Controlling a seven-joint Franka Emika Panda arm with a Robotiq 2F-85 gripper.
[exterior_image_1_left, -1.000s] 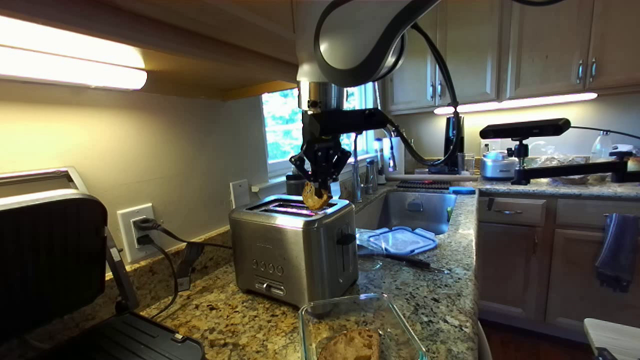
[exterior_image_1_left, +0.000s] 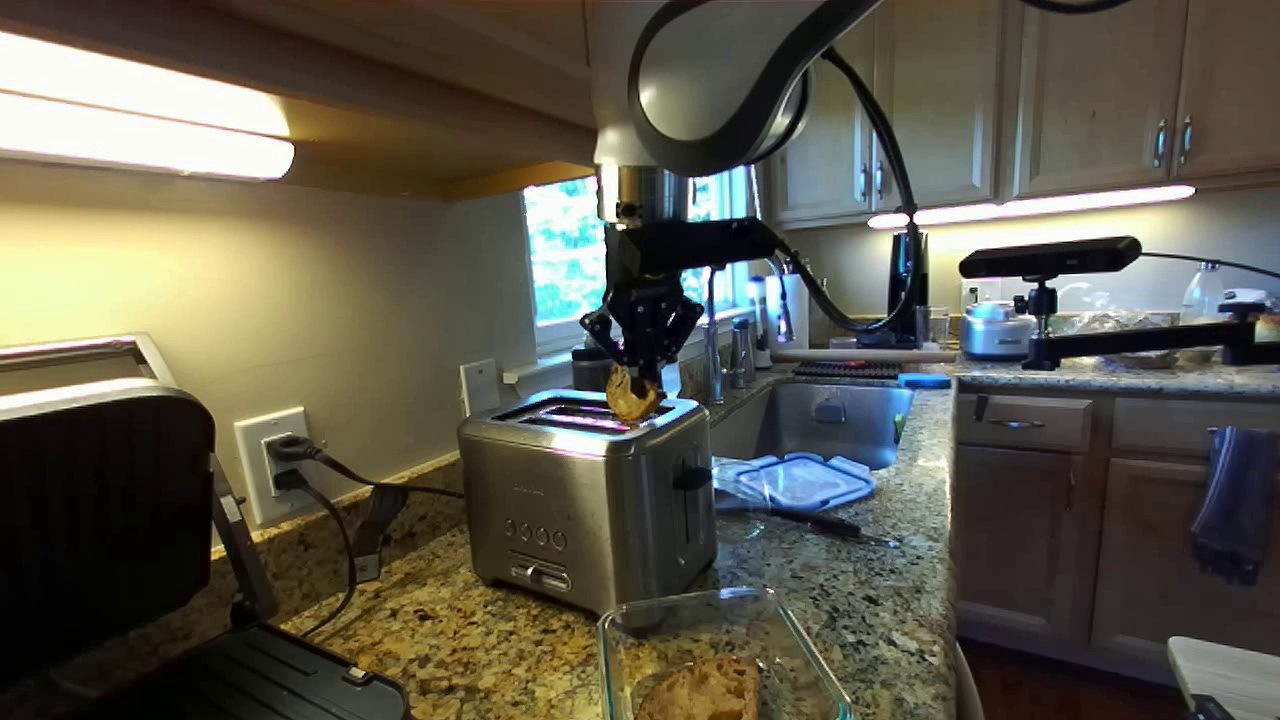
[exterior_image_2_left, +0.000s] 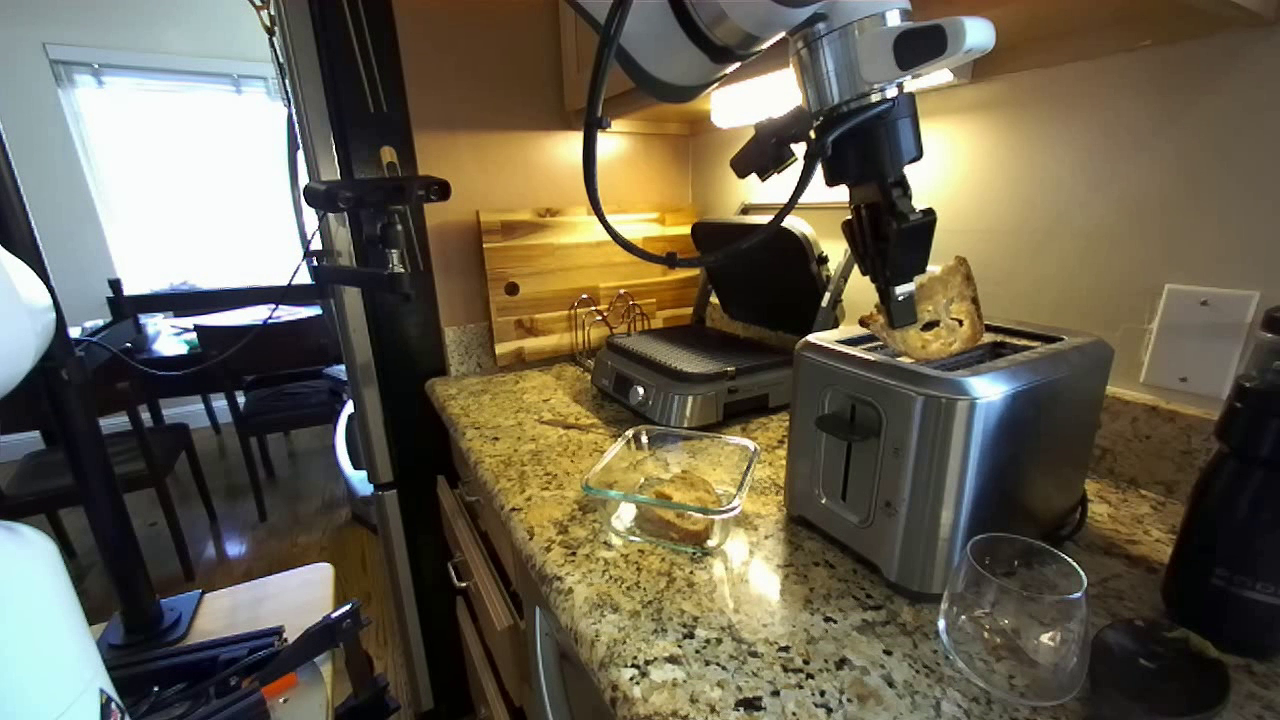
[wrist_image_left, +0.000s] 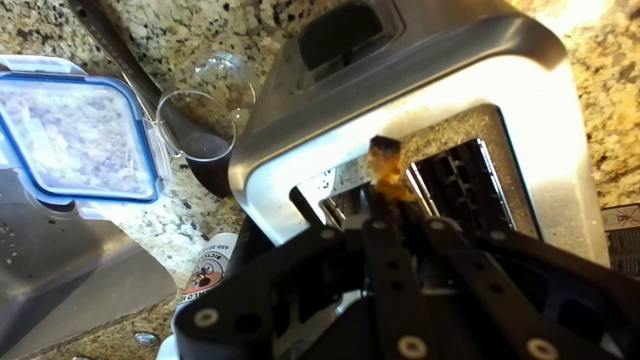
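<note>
A browned slice of bread (exterior_image_2_left: 950, 314) is pinched in my gripper (exterior_image_2_left: 902, 302), which is shut on it. The slice stands on edge over the top of the steel toaster (exterior_image_2_left: 960, 444), and most of it is above the slots. Whether its lower edge has entered a slot I cannot tell. From the wrist view, the bread's charred end (wrist_image_left: 385, 159) pokes out past the fingers, between the toaster's two slots or close to them. Another bread slice (exterior_image_2_left: 681, 504) lies in the glass container (exterior_image_2_left: 600, 490) in front of the toaster.
An open contact grill (exterior_image_2_left: 690, 366) stands beside the toaster. A clear drinking glass (exterior_image_2_left: 1014, 624) is near the lever end, with a blue-rimmed lid (exterior_image_1_left: 810, 480) and a dark-handled utensil (exterior_image_1_left: 816, 520) close by. Beyond is the sink (exterior_image_1_left: 828, 420).
Almost nothing differs. The gripper and the bread have shifted very slightly lower over the toaster; the grip on the slice is the same.
</note>
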